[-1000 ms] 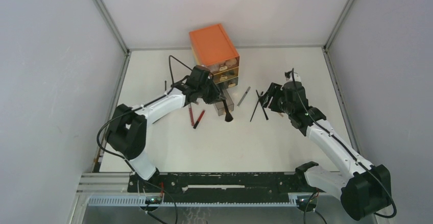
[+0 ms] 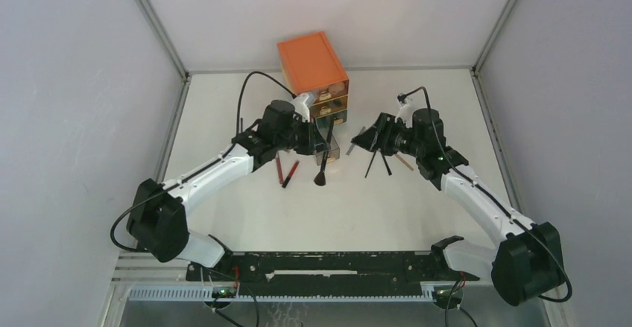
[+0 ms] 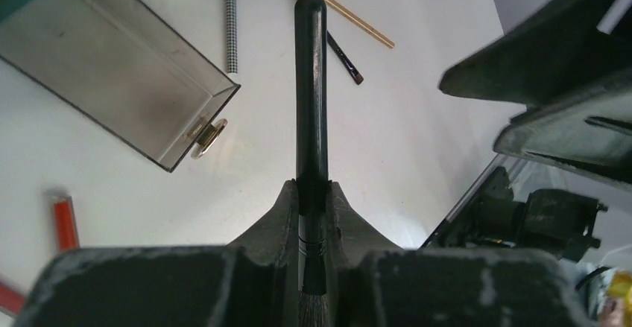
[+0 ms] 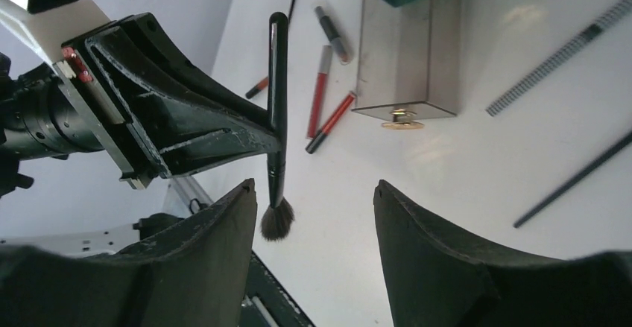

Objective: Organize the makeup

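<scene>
A large black makeup brush (image 4: 276, 66) is held upright in my left gripper, which is shut on its handle; the bristles (image 4: 277, 220) point down. My right gripper stands open and empty, facing the brush from the right; its dark fingers also reach into the upper right of the left wrist view. An empty clear drawer (image 4: 402, 59) with a gold knob sticks out from the orange-topped organizer (image 2: 311, 55), which has several tiers.
Red pencils (image 4: 319, 92) and a dark stick lie left of the drawer. A patterned pen (image 3: 231, 25), thin brushes (image 3: 344, 60) and wooden sticks (image 3: 350, 16) lie to its right. The front of the white table is clear.
My left gripper has moved toward the front with the brush, which now hangs more to the left of its earlier place. My right gripper has moved left toward it.
</scene>
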